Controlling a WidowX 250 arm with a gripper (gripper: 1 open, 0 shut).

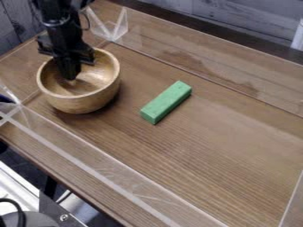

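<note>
A wooden bowl [92,96] sits on the table at the left. My black gripper [57,69] reaches down from the top left over the bowl's back left part, its fingertips low at or inside the rim; it looks shut, and nothing shows between its fingers, though the tips are small and hard to see.
A green block [166,102] lies on the wooden table [207,164] to the right of the bowl, apart from it. The right and front of the table are clear. Some clear plastic and a dark cable are at the left edge.
</note>
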